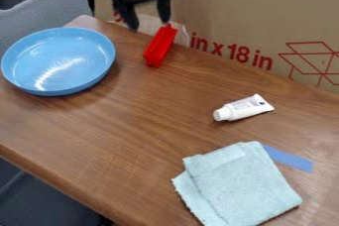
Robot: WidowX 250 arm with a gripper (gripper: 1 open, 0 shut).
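My black gripper (143, 20) hangs blurred at the top, open, above and a little left of a red oblong object (161, 47) that lies on the wooden table near the cardboard backdrop. A blue plate (57, 59) sits at the left of the table. A white tube (243, 108) lies right of centre, and a folded pale cloth (236, 182) lies at the front right.
A cardboard panel (245, 12) stands along the back. A blue strip (288, 159) lies beside the cloth. A grey padded surface (34, 17) is at the upper left. The middle of the table (133, 141) is clear.
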